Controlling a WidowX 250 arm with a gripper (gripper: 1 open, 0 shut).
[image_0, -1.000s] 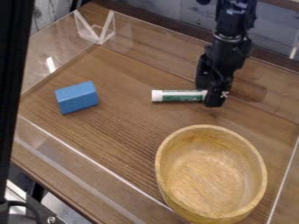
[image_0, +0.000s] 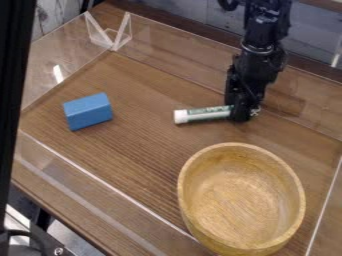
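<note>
The black gripper (image_0: 243, 105) reaches down from the top right onto the right end of a white-and-green tube (image_0: 201, 115) lying on the wooden table. Its fingers surround that end; whether they grip it is hard to tell, as the dark parts overlap.
A blue block (image_0: 87, 110) lies at the left. A large tan bowl (image_0: 241, 167) takes up the lower right. The table between block and tube is clear, and a raised rim borders the back.
The gripper has come lower over the tube's right end. The tube has tilted slightly, its left end now a little nearer the front.
</note>
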